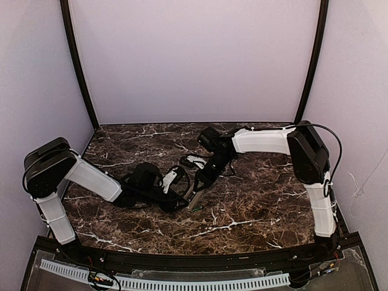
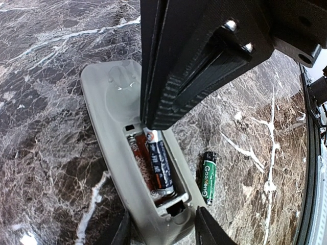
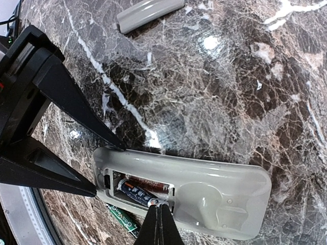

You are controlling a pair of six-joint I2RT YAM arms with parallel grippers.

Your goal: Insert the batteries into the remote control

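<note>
The grey remote (image 2: 102, 97) lies on the marble table, its battery compartment uncovered, with a blue battery (image 2: 159, 161) above a reddish one (image 2: 140, 161); the blue one looks tilted. My left gripper is part open around the remote's compartment end. My right gripper is shut, its tips at one end of the blue battery, from above. A green battery (image 2: 208, 176) lies loose beside the remote.
A grey cover piece (image 3: 150, 13) lies apart on the table, seen in the right wrist view. Bare marble (image 1: 254, 212) surrounds the work; the walls stand at the sides and back.
</note>
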